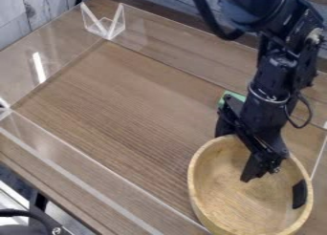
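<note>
The black robot arm comes down from the top right, and its gripper [255, 141] reaches over the back rim of a large round tan bowl [246, 201] at the bottom right. Its black fingers angle down into the bowl's upper part; I cannot tell whether they are open or shut, or whether anything is between them. A small green object [228, 99] lies behind the gripper, mostly hidden by it.
The wooden table [115, 105] is largely clear at the centre and left. A clear plastic V-shaped stand [105, 21] is near the back left. The table's left edge runs diagonally at the lower left.
</note>
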